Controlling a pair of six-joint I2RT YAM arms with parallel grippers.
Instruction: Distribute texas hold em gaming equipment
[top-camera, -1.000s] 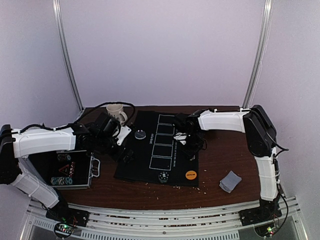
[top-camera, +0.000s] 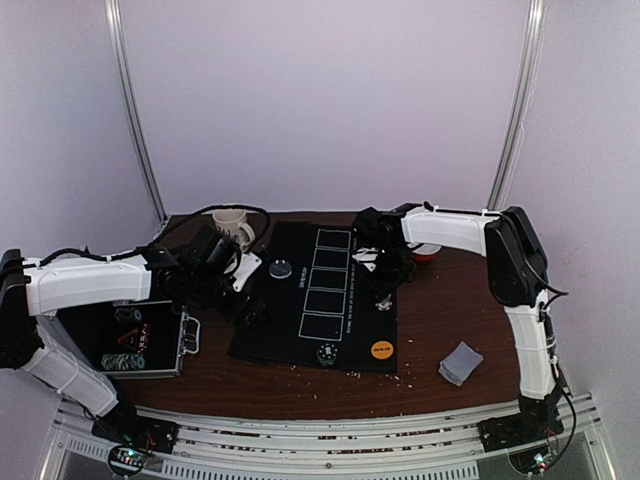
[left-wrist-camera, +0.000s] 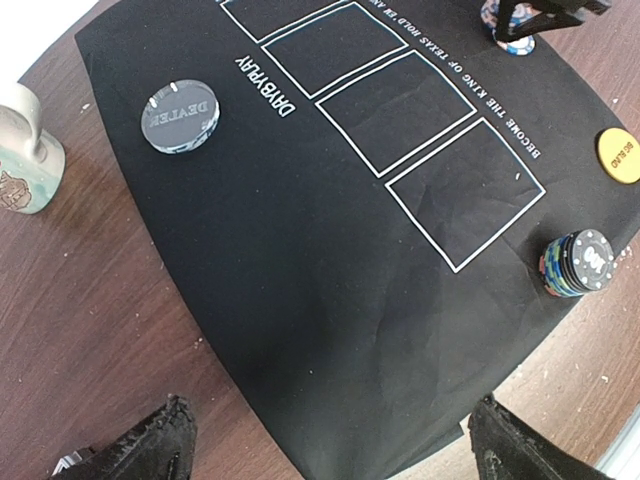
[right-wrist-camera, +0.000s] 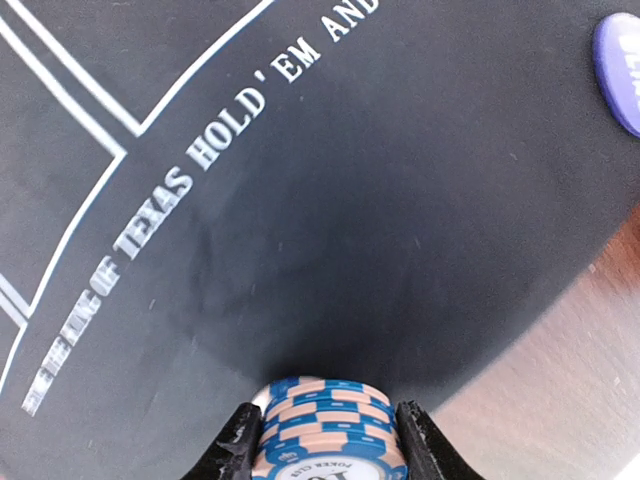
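The black poker mat (top-camera: 262, 330) carries a dealer button (left-wrist-camera: 179, 117), a big blind button (left-wrist-camera: 619, 155), a purple button (right-wrist-camera: 620, 70) and a black-topped chip stack (left-wrist-camera: 576, 263) near its near edge. My right gripper is shut on a blue-and-white chip stack (right-wrist-camera: 322, 410) over the mat's right side, with a pale chip partly visible behind it. My left gripper hangs open over the mat's left part, nothing between its fingers. The open case (top-camera: 140, 365) at left holds more chips.
A white mug (top-camera: 232, 225) stands behind the mat at left. A red bowl (top-camera: 425, 253) is partly hidden behind the right arm. A card deck (top-camera: 460, 363) lies right of the mat; bare table surrounds it.
My right gripper has shifted slightly back and up in the top view over the last second. The left arm has not visibly moved.
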